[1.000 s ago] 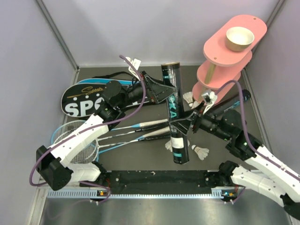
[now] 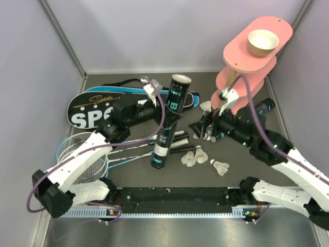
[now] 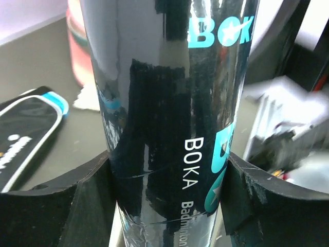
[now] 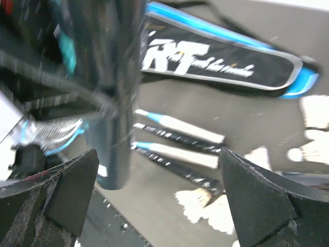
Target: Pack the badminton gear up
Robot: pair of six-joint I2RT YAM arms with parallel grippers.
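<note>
My left gripper (image 2: 174,117) is shut on a long black shuttlecock tube (image 2: 163,141) with teal BOKA lettering, held raised and tilted above the rackets. In the left wrist view both fingers (image 3: 85,203) press against the tube's sides. My right gripper (image 2: 199,125) stands open to the right of the tube, apart from it; only air lies between its fingers. Loose shuttlecocks (image 2: 220,166) lie on the grey floor. The rackets (image 2: 95,170) rest at the left, handles pointing right. Behind them lies the black and blue racket bag (image 2: 92,109).
A pink tiered stand (image 2: 247,56) with a cream bowl (image 2: 262,42) on top rises at the back right. A second black tube (image 2: 265,106) lies beside it, partly behind my right arm. Bare floor shows at the front right.
The right gripper, earlier at the tube's lower part, has come off it and moved back right. The left gripper has carried the tube leftward, and its lean has reversed.
</note>
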